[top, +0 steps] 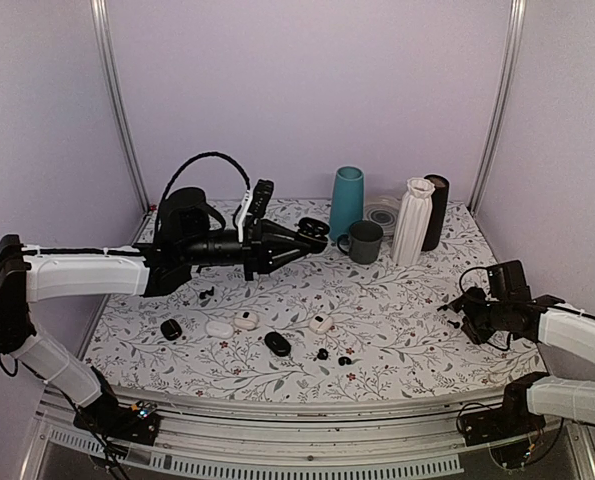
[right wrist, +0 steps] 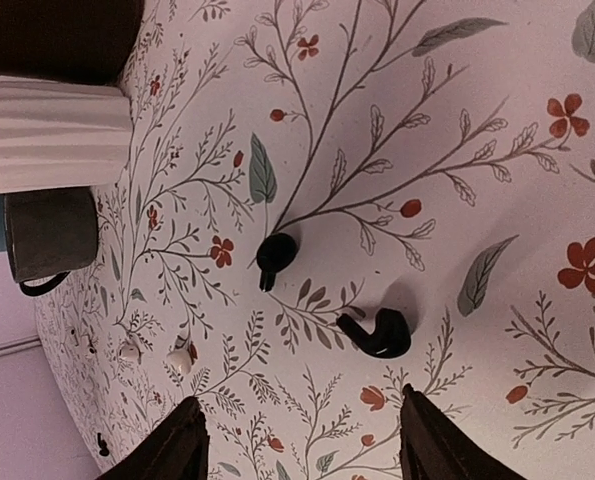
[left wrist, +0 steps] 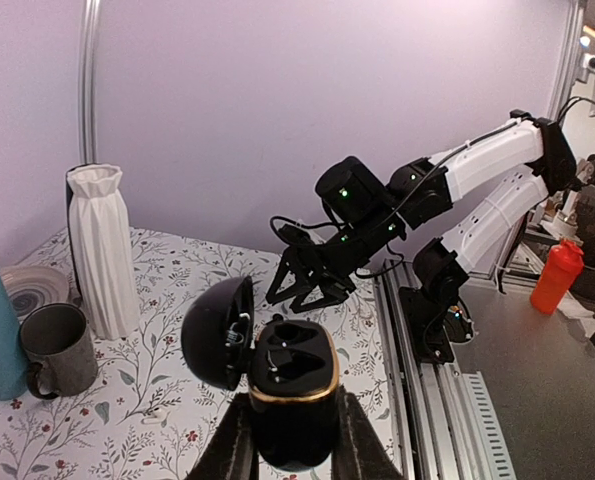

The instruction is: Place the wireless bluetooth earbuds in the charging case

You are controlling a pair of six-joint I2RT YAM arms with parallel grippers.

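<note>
My left gripper is shut on a black charging case [left wrist: 293,385], held in the air over the table with its lid [left wrist: 217,333] standing open. From above, the case [top: 313,235] shows at the tips of the left fingers. On the right side of the table, my right gripper hangs low with its fingers apart and nothing between them. Ahead of those fingertips, two black earbuds lie loose on the floral surface: one earbud [right wrist: 382,333] close by, another earbud [right wrist: 275,258] further off. In the top view, both earbuds show beside the right gripper [top: 464,315].
A teal vase [top: 346,203], grey mug [top: 361,242] and white vase [top: 413,222] stand at the back. Closed cases, such as a black one [top: 277,344] and a white one [top: 321,323], lie with other black earbuds [top: 345,360] at the front. The table's middle right is clear.
</note>
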